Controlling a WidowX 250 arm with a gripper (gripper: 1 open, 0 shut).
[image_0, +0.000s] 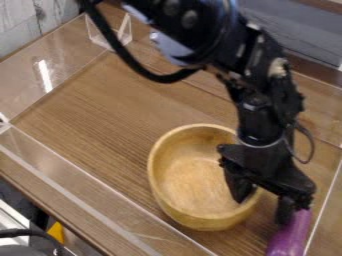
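Note:
The black robot arm reaches down from the top to its gripper (265, 195), which hangs low at the right side of a yellow bowl (181, 180), over its rim. The gripper is open, and its dark fingers hide part of the bowl's right side. A purple elongated object (289, 240) lies on the wooden surface just below and right of the gripper, partly cut off by the frame's bottom edge. Whether a finger touches it cannot be told.
The wooden floor of the workspace (87, 120) is clear to the left and behind the bowl. Clear walls border it at the left and front, and a grey wall runs along the back right.

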